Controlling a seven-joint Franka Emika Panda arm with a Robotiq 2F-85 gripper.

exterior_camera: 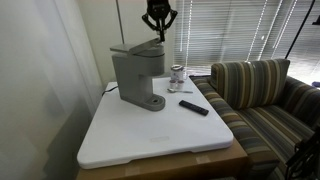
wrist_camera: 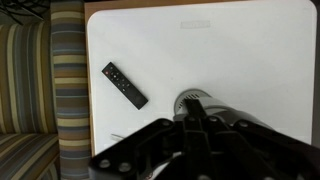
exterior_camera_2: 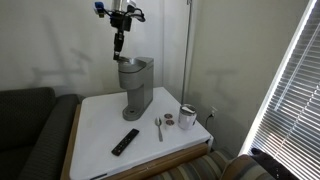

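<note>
A grey coffee maker point(exterior_camera: 139, 76) stands upright on the white table, its lid looking closed. My gripper point(exterior_camera: 161, 38) is shut and points down at the top front of the machine, at or just above the lid; whether it touches cannot be told. In the second exterior view the gripper point(exterior_camera_2: 117, 57) sits over the coffee maker point(exterior_camera_2: 136, 82) as well. From the wrist, the shut fingers point(wrist_camera: 192, 106) cover much of the machine, and its round drip tray point(wrist_camera: 186, 97) shows beyond them. Nothing shows between the fingers.
On the white table point(exterior_camera_2: 90, 135) lie a black remote point(exterior_camera_2: 125, 142), a spoon point(exterior_camera_2: 159, 128) and two small round pods point(exterior_camera_2: 169, 119). A white canister point(exterior_camera_2: 187, 117) stands near the edge. A striped sofa point(exterior_camera: 245, 85) adjoins the table; its front part is clear.
</note>
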